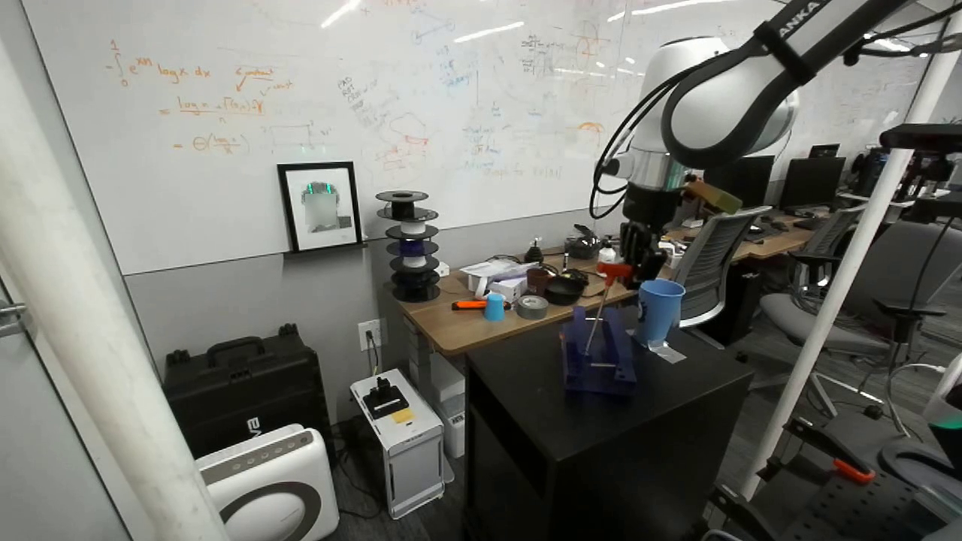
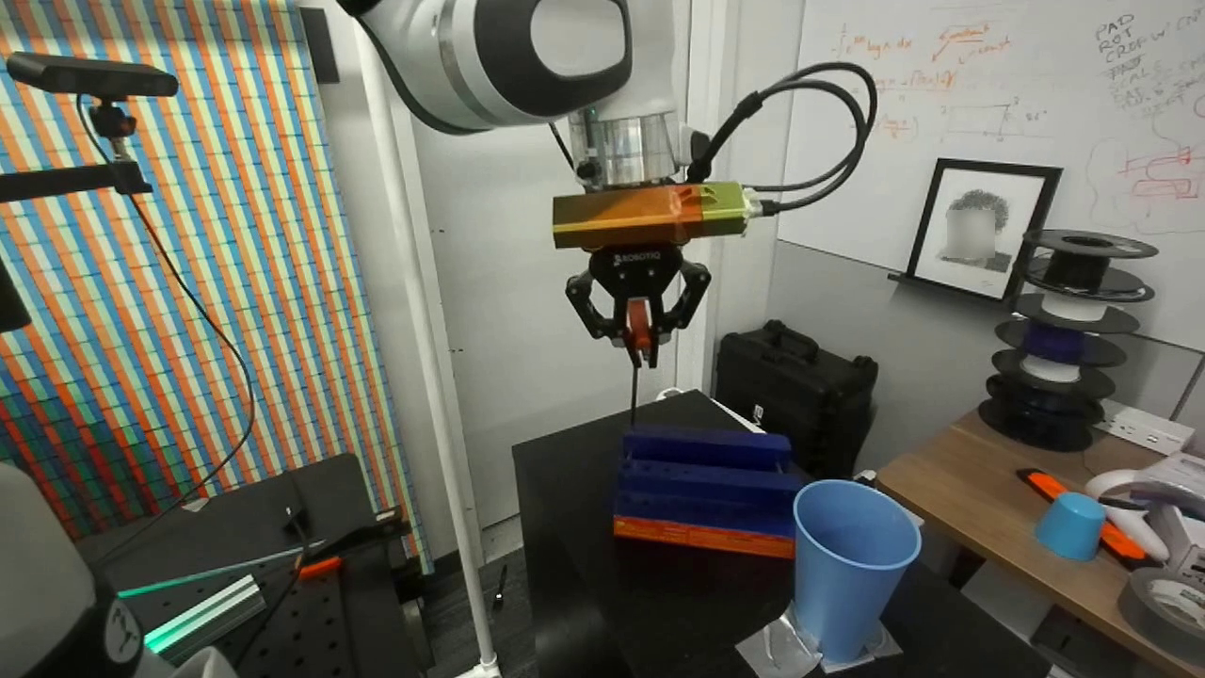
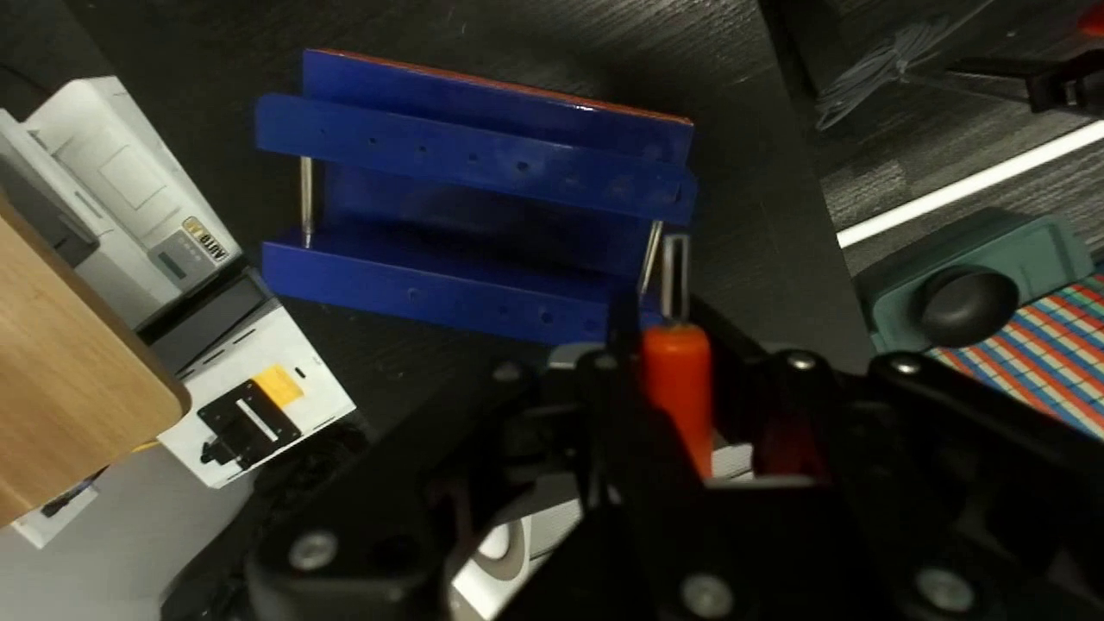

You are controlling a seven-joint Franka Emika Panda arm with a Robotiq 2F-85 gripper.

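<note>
My gripper [image 2: 641, 348] is shut on the red-orange handle of a screwdriver-like tool [image 3: 678, 393], whose thin metal shaft points downward. In exterior view 1 the orange handle [image 1: 615, 270] shows at the fingers, with the shaft slanting down in front of the blue rack [image 1: 600, 361]. The blue rack [image 2: 706, 480], with an orange lower edge, sits on the black cabinet top. From the wrist, the rack [image 3: 476, 155] shows two rails joined by metal rods, and the tool's shaft appears near its right end. Whether the tip touches the rack I cannot tell.
A light blue cup [image 2: 853, 565] stands upright beside the rack, taped to the black cabinet [image 1: 541, 415]. A wooden desk [image 1: 451, 329] with tape, a small cup and other clutter lies behind. Bare cabinet top lies in front of the rack.
</note>
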